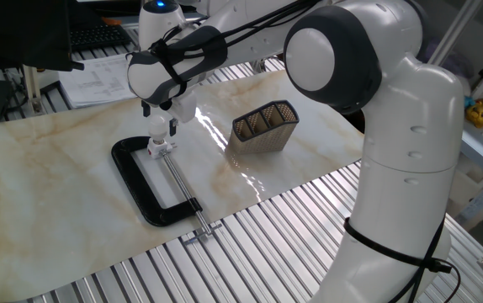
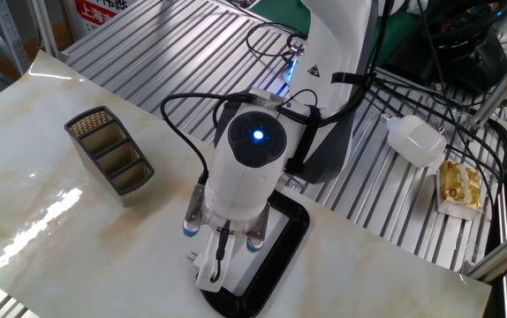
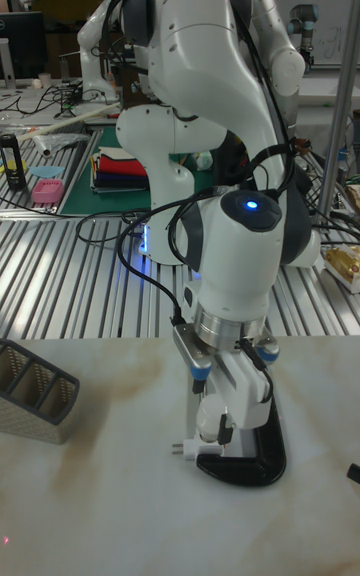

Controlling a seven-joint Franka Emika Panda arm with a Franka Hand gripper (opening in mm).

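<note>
A black C-clamp [image 1: 140,189] with a silver screw [image 1: 178,181] lies flat on the marbled sheet. My gripper [image 1: 159,141] points down at the far end of its frame, low over the sheet. At the fingertips is a small white plug-like piece [image 3: 197,449] with metal prongs, beside the clamp's curved end. In exterior view 2 the hand hides much of the clamp [image 2: 293,234] and most of the white piece. Whether the fingers are closed on that piece cannot be made out.
A beige and grey mesh holder [image 1: 264,130] with several compartments stands upright, apart from the clamp. A white bulb-shaped item [image 2: 415,141] and a gold-topped box [image 2: 459,190] sit on the slatted metal table [image 2: 359,185]. The marbled sheet [image 1: 48,202] has wide bare areas.
</note>
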